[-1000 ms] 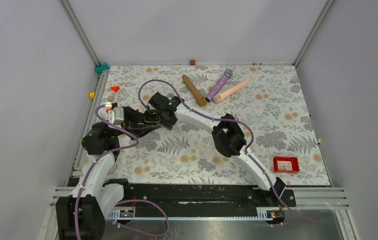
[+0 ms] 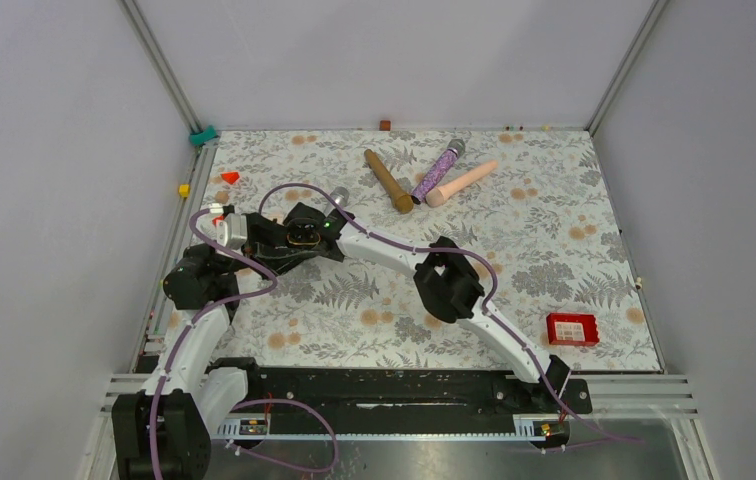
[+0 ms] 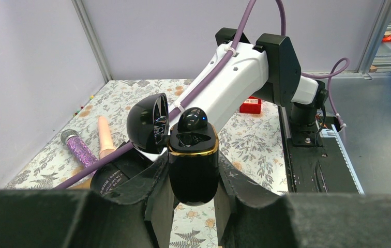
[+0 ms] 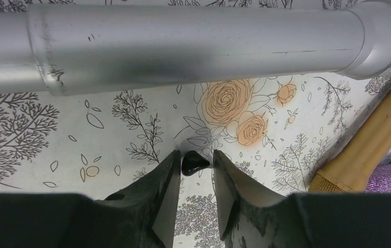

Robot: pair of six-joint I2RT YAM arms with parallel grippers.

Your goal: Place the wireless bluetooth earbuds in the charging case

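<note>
My left gripper is shut on the black charging case (image 3: 193, 170), held upright with its lid (image 3: 144, 121) swung open. One glossy earbud (image 3: 192, 120) with a blue light shows at the case's top. In the right wrist view a small black earbud (image 4: 193, 164) is between the fingertips of my right gripper, above the floral surface, with the gripper part open around it. The right arm reaches across behind the case.
A silver tube (image 4: 193, 41) lies just beyond the right gripper, with a brown stick (image 4: 364, 139) and a purple glittery microphone (image 2: 436, 172) nearby. A beige stick (image 2: 469, 180) lies at the back, a red box (image 2: 572, 328) at the front right. The front middle is clear.
Over the last second the right arm has moved a little left and toward the front, behind the case. The left arm and the held case have not visibly moved.
</note>
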